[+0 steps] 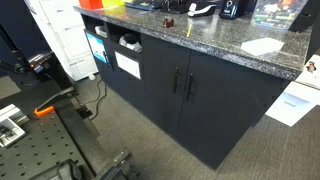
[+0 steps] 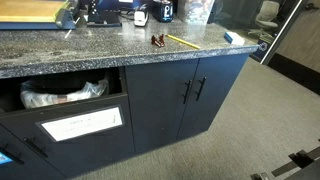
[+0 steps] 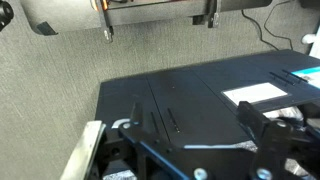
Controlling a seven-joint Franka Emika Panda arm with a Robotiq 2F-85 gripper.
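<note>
My gripper is open at the bottom of the wrist view, with no object held between its fingers. Beyond it the dark cabinet shows, with two upright door handles side by side. Exterior view 1 shows the same cabinet with both doors closed and its black handles near the middle. In exterior view 2 the cabinet doors are closed too, and part of the gripper enters at the lower right, apart from the cabinet.
On the speckled countertop lie a small brown object, a yellow strip and a clear bin. An open cubby holds a whitish bag. A perforated dark table borders the clear carpet.
</note>
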